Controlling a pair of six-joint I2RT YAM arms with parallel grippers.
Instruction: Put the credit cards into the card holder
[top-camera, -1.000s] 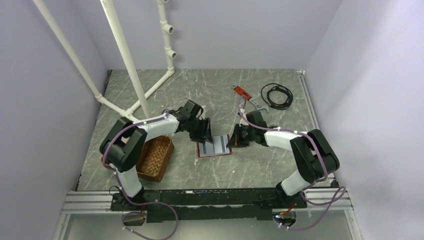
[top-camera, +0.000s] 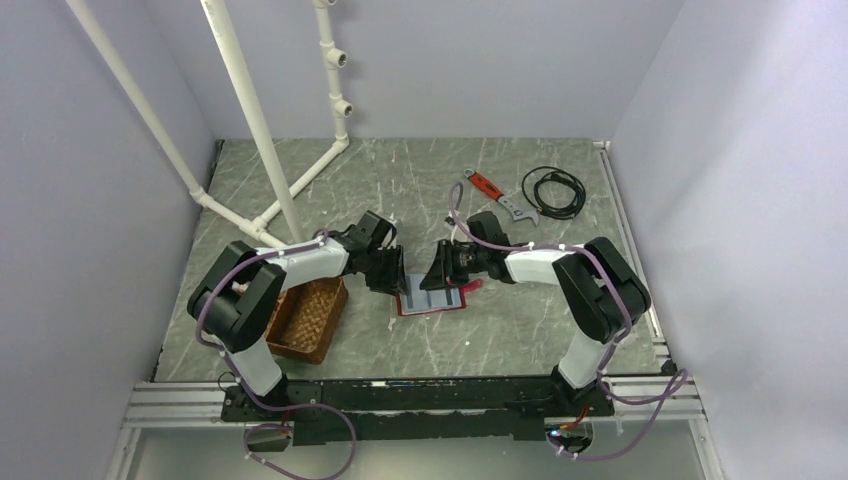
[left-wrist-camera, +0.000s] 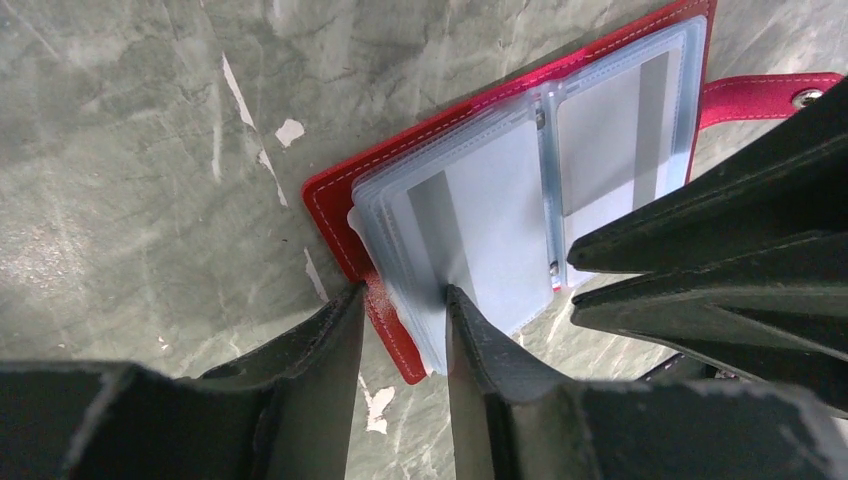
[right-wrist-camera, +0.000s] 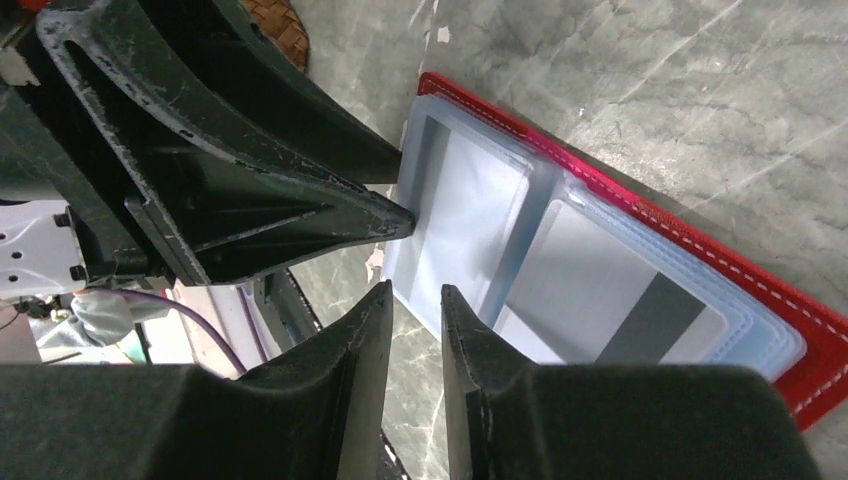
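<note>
An open red card holder (top-camera: 430, 310) with clear sleeves (left-wrist-camera: 490, 220) lies on the grey table between my grippers; white cards with grey stripes show in it. My left gripper is at the holder's end, fingers part open over the red edge and the stacked sleeves. My right gripper hovers over the holder's middle, its fingers a little apart, nothing clearly held. In the left wrist view the right gripper's dark fingers hang over the holder's other half. Whether loose cards lie among the sleeves I cannot tell.
A wicker basket (top-camera: 325, 330) stands left of the holder, beside white pipes (top-camera: 240, 220). A red-handled wrench (top-camera: 483, 185) and a coiled black cable (top-camera: 575, 200) lie at the back right. The table's front is clear.
My left gripper has moved left toward the holder's end. My right gripper has moved left from the right end to over the holder.
</note>
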